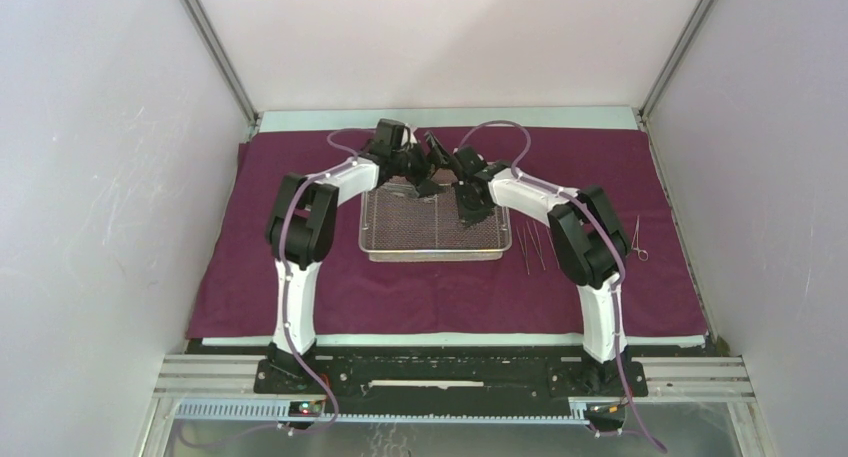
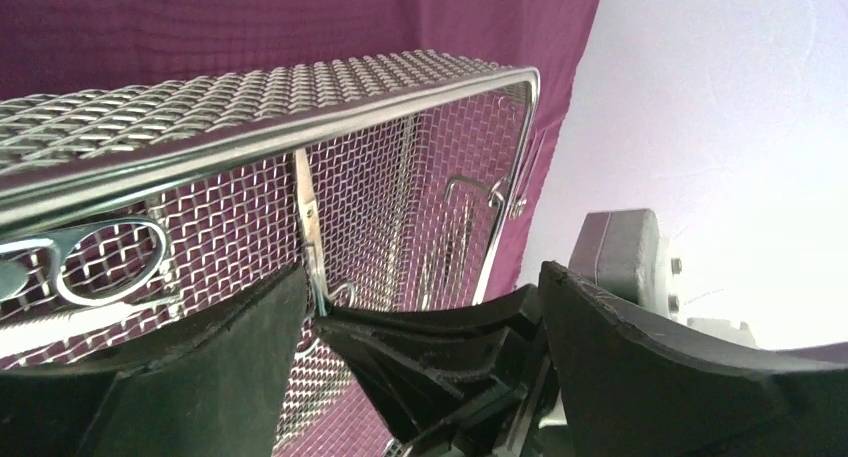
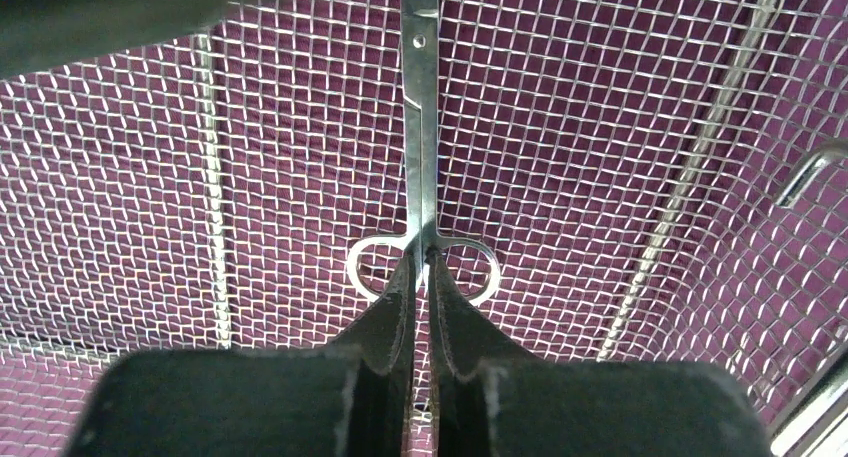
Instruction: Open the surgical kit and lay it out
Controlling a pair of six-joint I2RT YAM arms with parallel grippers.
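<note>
Inside the wire mesh basket [image 1: 436, 256] lies a slim ring-handled steel instrument [image 3: 420, 167]. My right gripper is shut on that instrument near its rings in the right wrist view; its tips cover part of the shanks. In the left wrist view my left gripper stands open over the basket rim, nothing gripped, with the right gripper's dark fingers [image 2: 425, 342] reaching in between its own. Another ring-handled instrument [image 2: 160, 267] rests on the mesh at the left of that view.
Several thin instruments [image 1: 525, 249] lie on the maroon cloth [image 1: 300, 312] right of the basket, partly behind the right arm. Scissor-like tools [image 1: 640, 253] sit at the far right. Cloth left of the basket is bare. Both grippers are very close together.
</note>
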